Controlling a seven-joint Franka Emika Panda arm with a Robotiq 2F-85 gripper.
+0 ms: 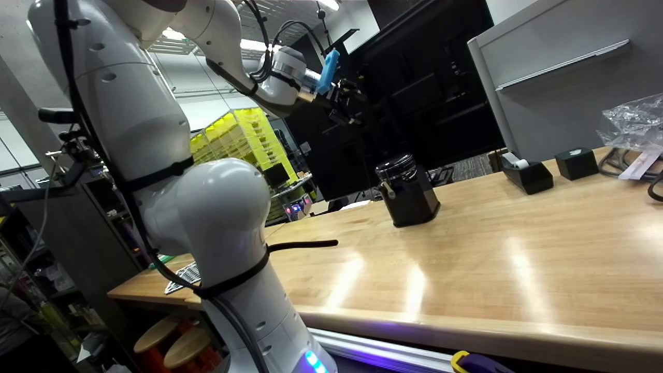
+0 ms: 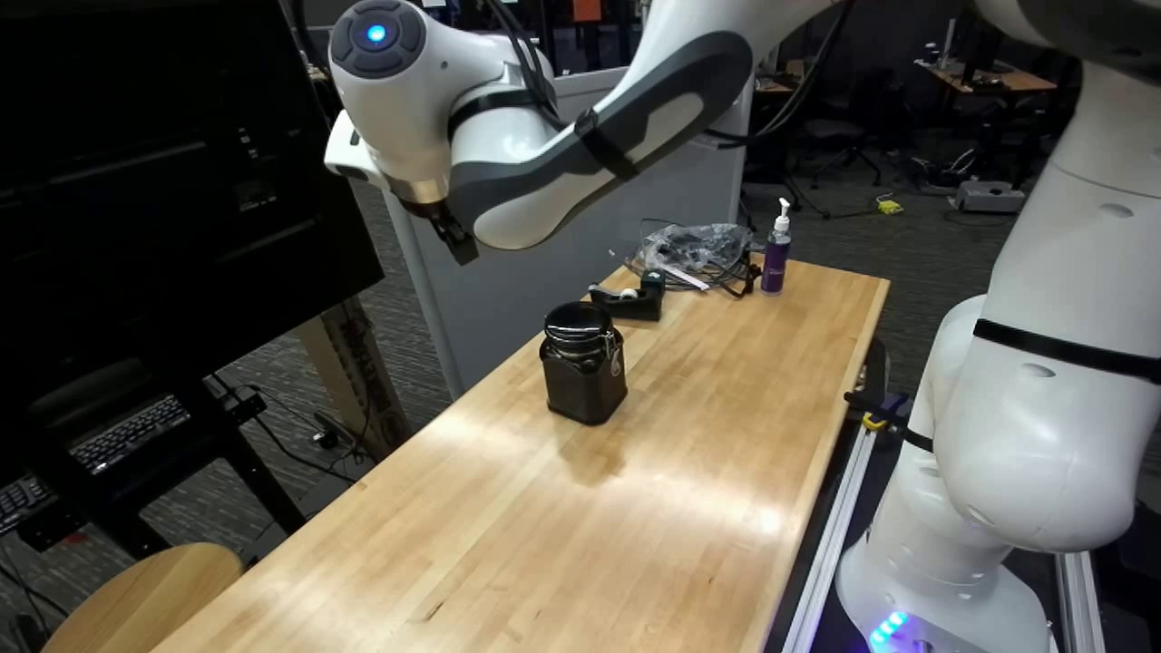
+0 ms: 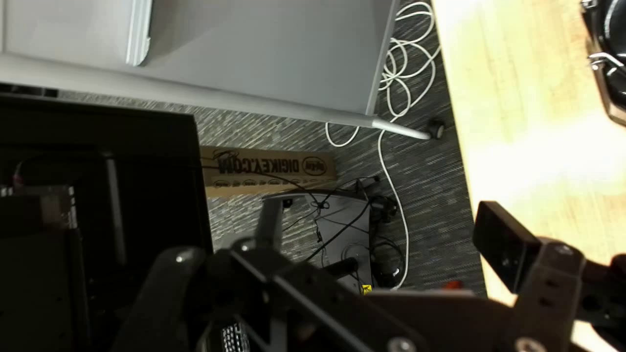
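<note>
A dark square canister with a round clamp lid [image 1: 410, 196] stands upright on the wooden table. Its lid looks closed. The same canister [image 2: 584, 375] sits around the middle of the table's length in the second exterior view, and part of it [image 3: 613, 64] enters the wrist view at the upper right. My gripper [image 1: 348, 109] is raised well above the table, apart from the canister. Its two fingers are spread wide in the wrist view, the right finger [image 3: 504, 243] over the table edge, with only floor and cables far below between them.
Beyond the canister lie a black tape dispenser [image 2: 628, 301], bagged cables [image 2: 697, 256] and a purple pump bottle [image 2: 775, 256]. A large black screen [image 1: 429, 93] and a grey panel [image 1: 578, 74] stand behind the table. The near tabletop [image 2: 522, 544] is clear.
</note>
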